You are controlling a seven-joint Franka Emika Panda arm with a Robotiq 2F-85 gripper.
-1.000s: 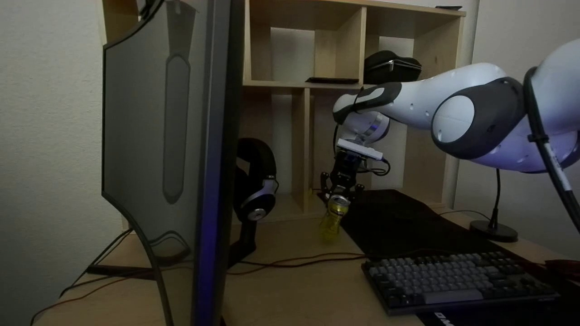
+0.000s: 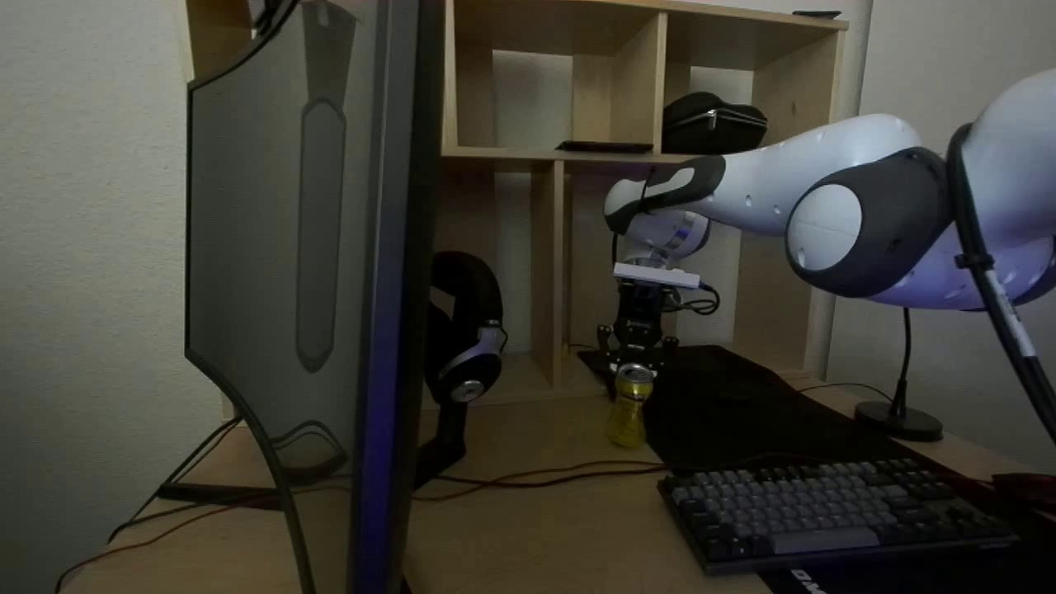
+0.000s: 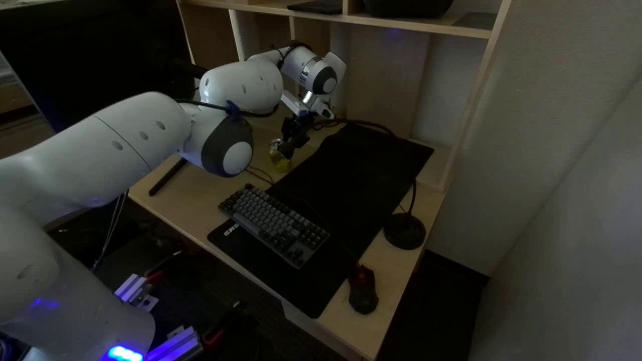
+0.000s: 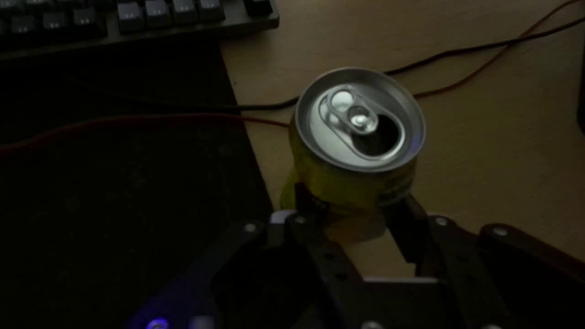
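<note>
A yellow drink can (image 4: 351,189) with a silver lid and an opened tab is between the fingers of my gripper. In the wrist view, one dark finger (image 4: 310,205) lies against each side of the can. From the first exterior view, the can (image 2: 628,411) hangs or stands just below the gripper (image 2: 634,365), close to upright with a slight lean. Whether its base touches the desk is hard to tell. The second exterior view shows the can (image 3: 280,159) partly behind the gripper (image 3: 289,143), by the mat's left edge.
A black desk mat (image 3: 355,174) bears a keyboard (image 3: 274,222); a mouse (image 3: 362,290) lies near the front. Thin cables (image 2: 554,477) cross the wood. A large monitor (image 2: 287,247) and headphones (image 2: 465,327) stand left. The shelf unit (image 2: 554,153) rises behind.
The can and gripper have swung from a clear tilt to nearly upright. The can has shifted a little to the right in the first exterior view, still held.
</note>
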